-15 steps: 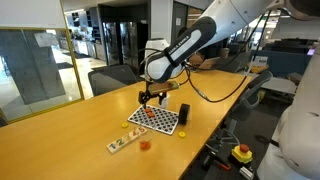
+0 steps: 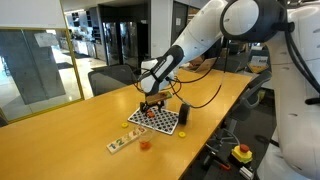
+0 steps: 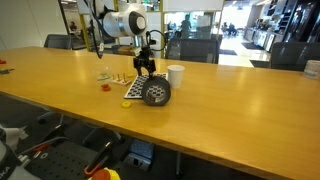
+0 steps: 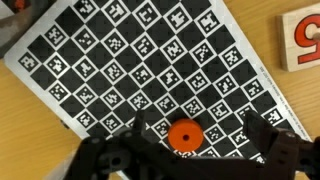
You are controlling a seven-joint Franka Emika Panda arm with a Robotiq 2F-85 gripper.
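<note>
An orange-red disc (image 4: 185,135) lies on the black-and-white checkered marker board (image 4: 110,60). In the wrist view my gripper is open, its dark fingers spread wide to either side of the disc, with nothing held between them. From the first exterior side, the gripper (image 2: 152,104) hangs low over the board (image 2: 168,120). The second exterior view also has the gripper (image 3: 147,72) above the board (image 3: 133,92), though a dark round object hides part of it there.
A wooden block (image 4: 300,38) with a red figure stands at the board's edge. A black holder (image 2: 183,114) is close beside the board. A white cup (image 3: 176,77) is behind it. A red piece (image 2: 145,143) lies nearer the camera, and open table stretches to the left.
Over the last second the arm has come down, bringing my gripper lower over the board. The objects on the table look unmoved.
</note>
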